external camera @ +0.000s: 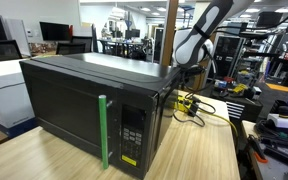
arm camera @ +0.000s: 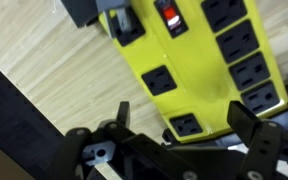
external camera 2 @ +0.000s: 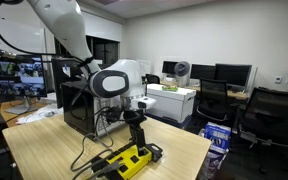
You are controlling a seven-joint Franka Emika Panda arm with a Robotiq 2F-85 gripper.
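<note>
A yellow power strip (arm camera: 199,75) with rows of black sockets and a red switch (arm camera: 170,14) lies on the wooden table (arm camera: 74,75). In the wrist view my gripper stands open above it, its two black fingers wide apart with nothing held between them. The second exterior view has the gripper (external camera 2: 139,132) pointing down just over the yellow strip (external camera 2: 134,164). From the first exterior view only a bit of the strip (external camera: 189,103) shows past the microwave, and the gripper's tips are hard to make out.
A large black microwave (external camera: 89,105) with a green handle (external camera: 103,130) takes up much of the table. Dark and yellow cables loop round the strip. Bare table (external camera 2: 179,142) lies to the strip's right in the second exterior view.
</note>
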